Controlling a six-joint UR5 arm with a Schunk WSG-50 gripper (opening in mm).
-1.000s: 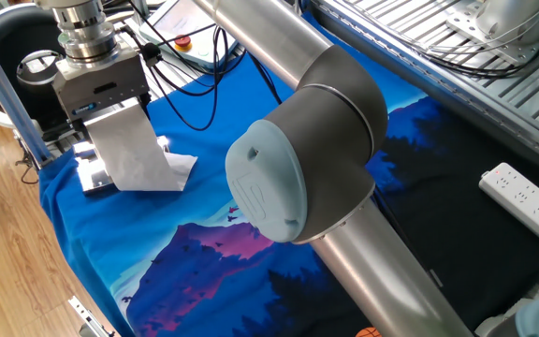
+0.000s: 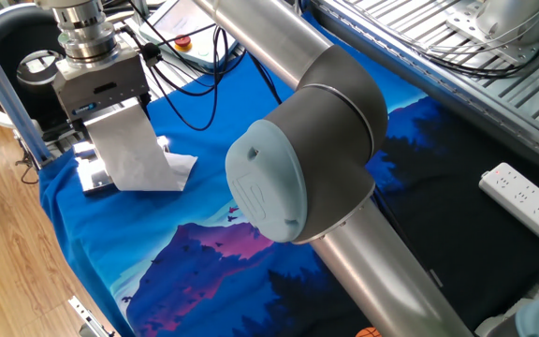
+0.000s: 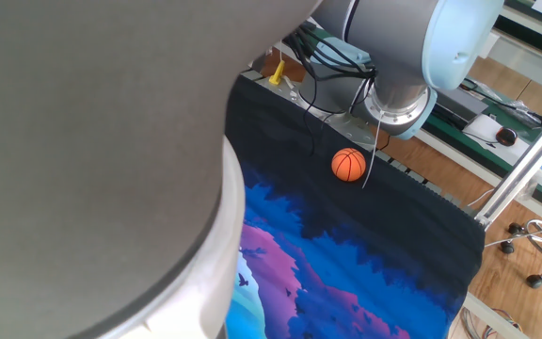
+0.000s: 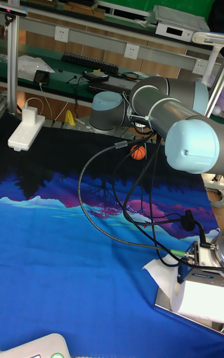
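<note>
At the far left in exterior view 1, my gripper (image 2: pixel 106 95) points down above the printed cloth's edge. White paper (image 2: pixel 137 150) covers the front of its fingers and hangs down, its lower end spreading to the right on the cloth. A shiny metal tray or plate (image 2: pixel 93 174) lies below. In exterior view 3 the gripper (image 4: pixel 199 270) is at the lower right edge, close against the white paper (image 4: pixel 197 299) over the metal tray (image 4: pixel 173 315). The fingertips are hidden, so whether they grip the paper cannot be seen.
An orange ball (image 3: pixel 348 165) rests on the dark end of the printed cloth (image 3: pixel 403 226), near the arm's base. A white power strip (image 4: pixel 27 131) lies at the far left corner in exterior view 3. Loose black cables (image 4: pixel 122 206) loop beside the arm. The cloth's middle is bare.
</note>
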